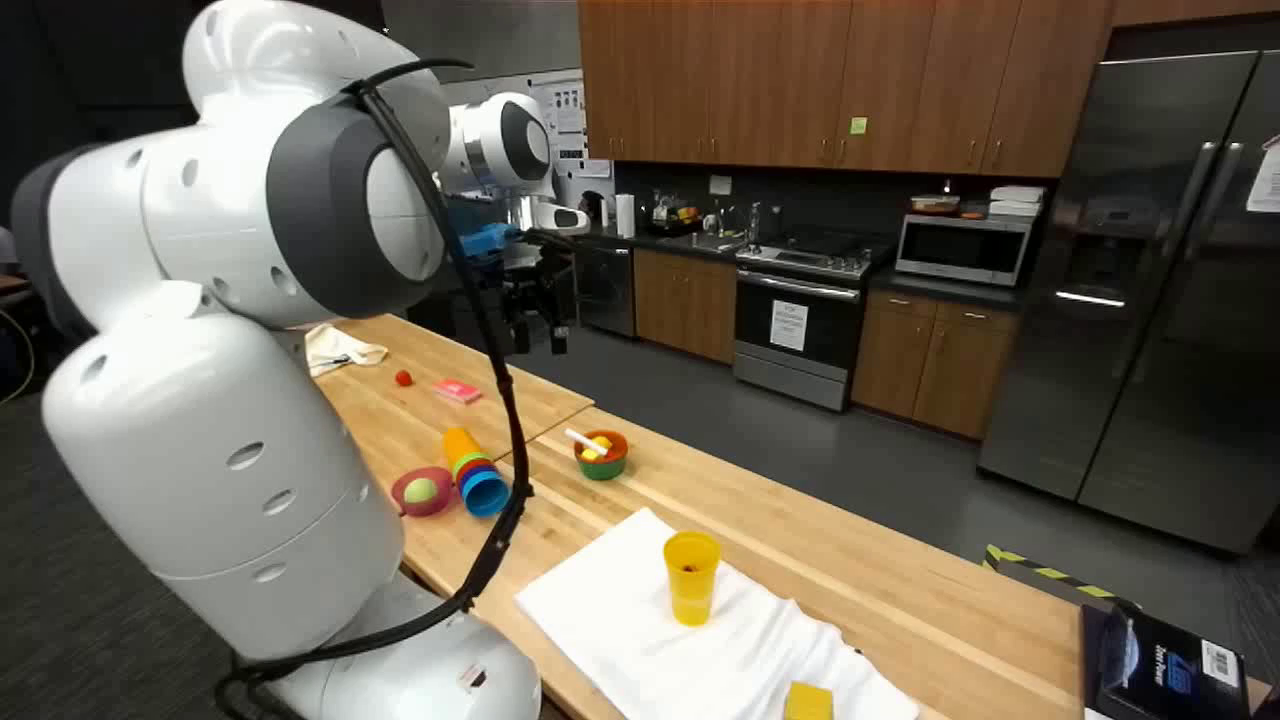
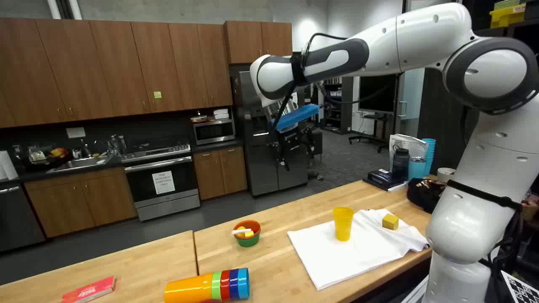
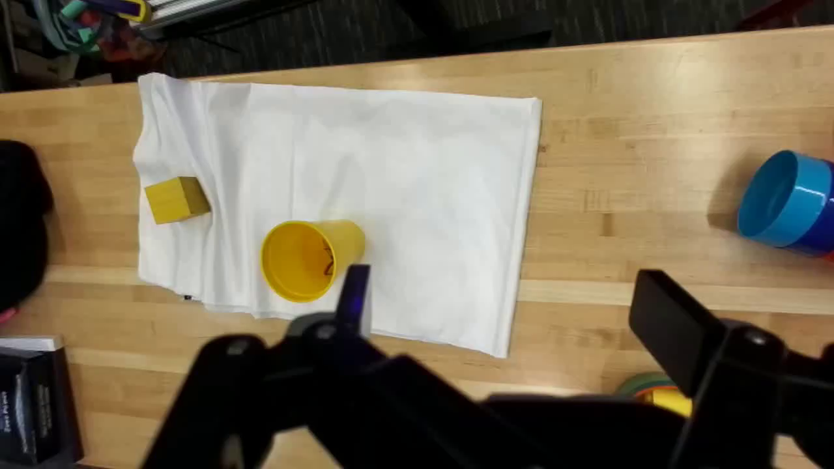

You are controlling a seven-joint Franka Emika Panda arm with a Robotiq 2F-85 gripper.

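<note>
My gripper hangs high above the table with its fingers spread wide and nothing between them; in exterior view 2 the gripper is well clear of everything below. A yellow cup stands upright on a white cloth, with something small and dark visible inside it. Also on the cloth, toward one end where it is wrinkled, lies a yellow block. A green and orange bowl on the bare wood holds yellow pieces and a white stick; the gripper partly hides it in the wrist view.
Nested coloured cups lie on their side near a pink bowl with a pale green ball. A pink-red box and a red ball rest farther off. Black box and dark bottle occupy the other end.
</note>
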